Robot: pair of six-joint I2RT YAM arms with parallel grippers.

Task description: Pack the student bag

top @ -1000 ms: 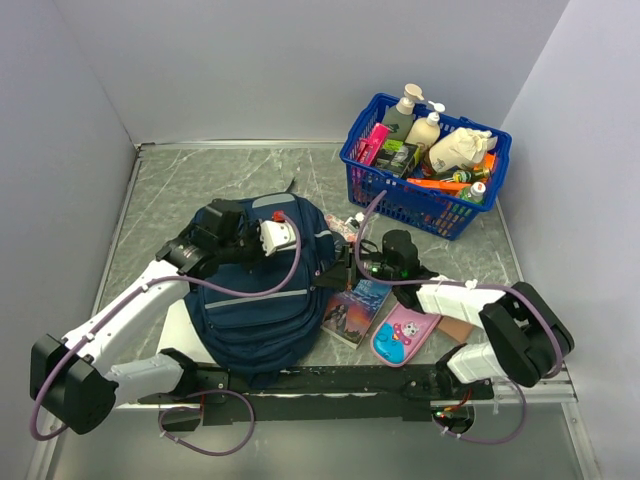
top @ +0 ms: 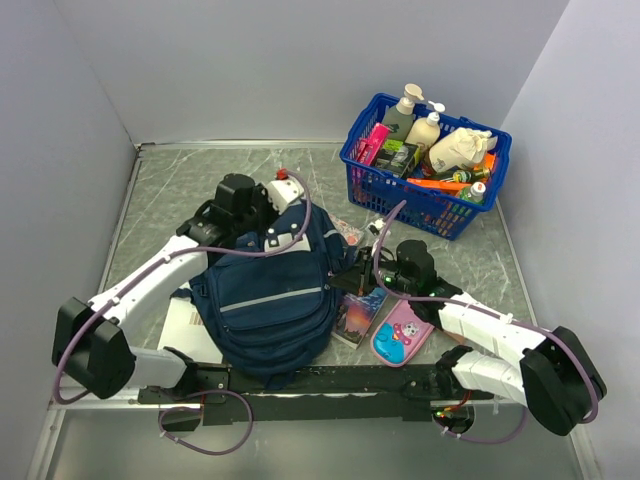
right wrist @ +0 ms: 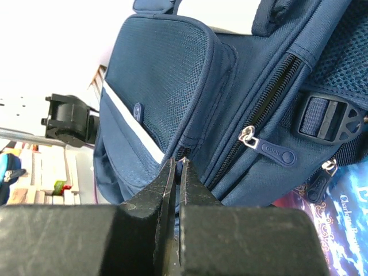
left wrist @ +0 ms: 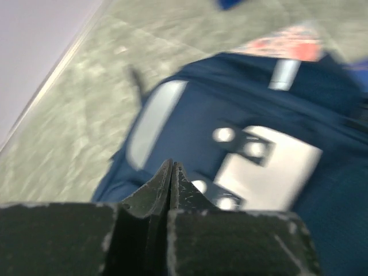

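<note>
The navy backpack (top: 270, 295) lies on the table in the top view. At its right side my right gripper (top: 345, 283) is shut. The right wrist view shows a thin blue zipper pull (right wrist: 179, 170) between the fingertips, below a small metal slider. Another zipper pull (right wrist: 276, 152) hangs free on the bag. Over the bag's upper part is my left gripper (top: 275, 205). In the blurred left wrist view its fingertips (left wrist: 168, 178) appear close together, and whether they fully meet is unclear. The bag's straps and a white label (left wrist: 270, 167) show beyond them.
A blue basket (top: 405, 195) of bottles and packets stands at the back right. Beside the bag lie a book (top: 355, 318) and a pink and blue pouch (top: 400, 335). White paper (top: 190, 330) shows at left. The back left tabletop is bare.
My right gripper has shifted right and slightly down, and the bag's right side has moved with it. My left arm has risen and swung toward the back right, over the bag's top.
</note>
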